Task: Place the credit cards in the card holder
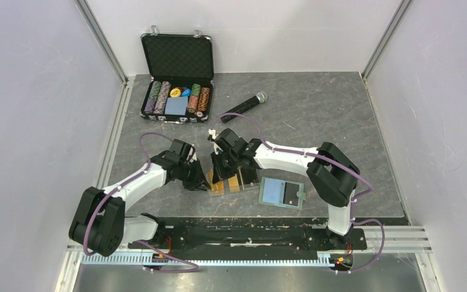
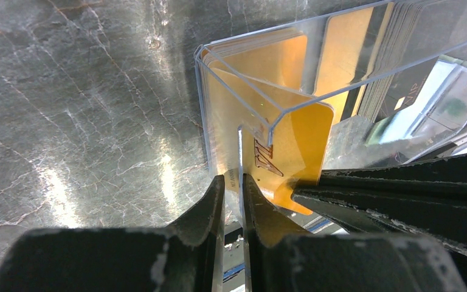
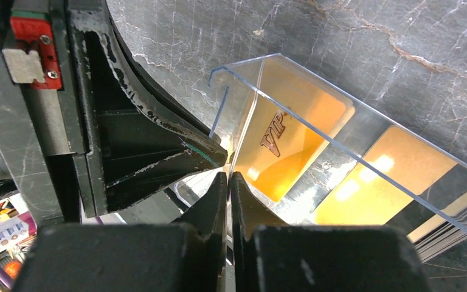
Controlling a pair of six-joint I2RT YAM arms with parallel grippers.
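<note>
The clear card holder (image 2: 371,76) lies on the grey table in the left wrist view. In its end section an orange card (image 3: 289,137) with lettering leans; a second orange card (image 3: 377,182) is further along the holder. My left gripper is at the holder's end with a narrow gap between its fingers, where the clear wall's edge shows. My right gripper is shut by the holder wall, nothing visible held between its tips. In the left wrist view its dark fingers (image 2: 346,198) are against the orange card's lower edge.
A tray (image 1: 283,192) with a light-blue and a black part lies to the right of the holder. A microphone (image 1: 244,107) and an open case (image 1: 177,98) with chips are at the back. The table's right rear is clear.
</note>
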